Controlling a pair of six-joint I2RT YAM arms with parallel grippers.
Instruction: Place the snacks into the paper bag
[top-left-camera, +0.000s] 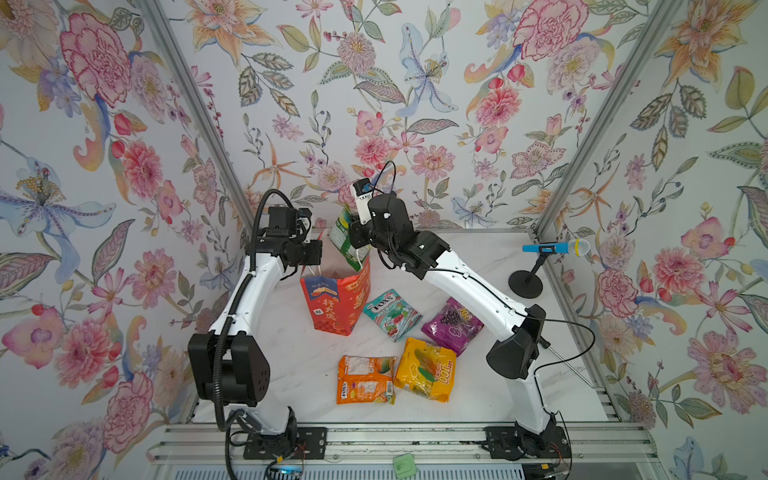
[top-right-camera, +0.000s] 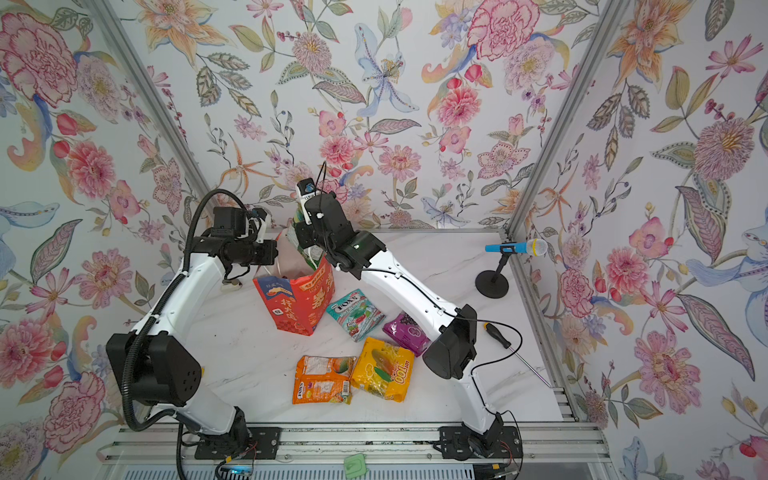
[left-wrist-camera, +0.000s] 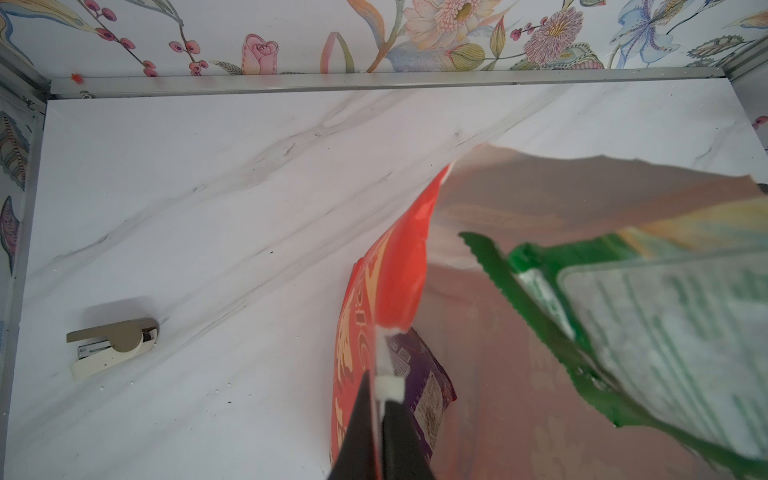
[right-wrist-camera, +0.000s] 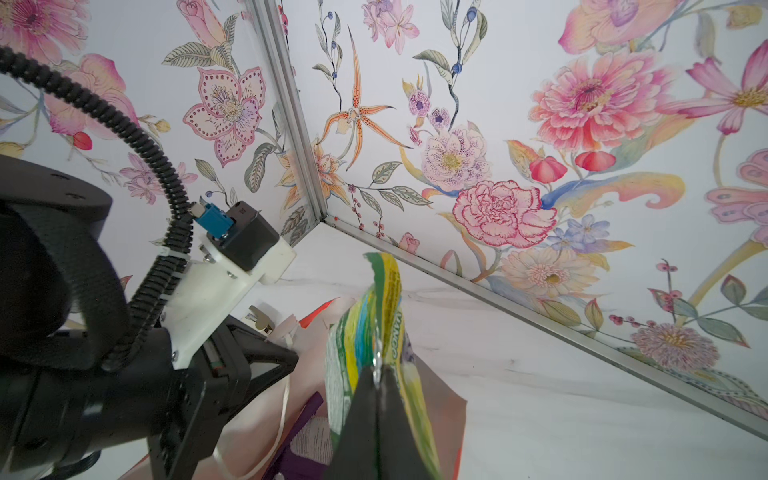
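Observation:
The red paper bag (top-left-camera: 337, 304) stands upright and open at the table's left-centre. My left gripper is shut on its left rim, by the white handle. Above the bag's mouth, my right gripper is shut on the top edge of a green-and-yellow snack packet (right-wrist-camera: 352, 344), which hangs partly inside the opening. A purple packet (left-wrist-camera: 420, 384) lies within the bag. On the table are a teal packet (top-left-camera: 392, 314), a purple grape packet (top-left-camera: 453, 324), a yellow packet (top-left-camera: 425, 369) and an orange packet (top-left-camera: 365, 379).
A blue microphone on a black stand (top-left-camera: 525, 283) is at the right, with a screwdriver (top-right-camera: 497, 334) near the right edge. A stapler (left-wrist-camera: 116, 346) lies left of the bag. Bare table shows behind the bag and at the front left.

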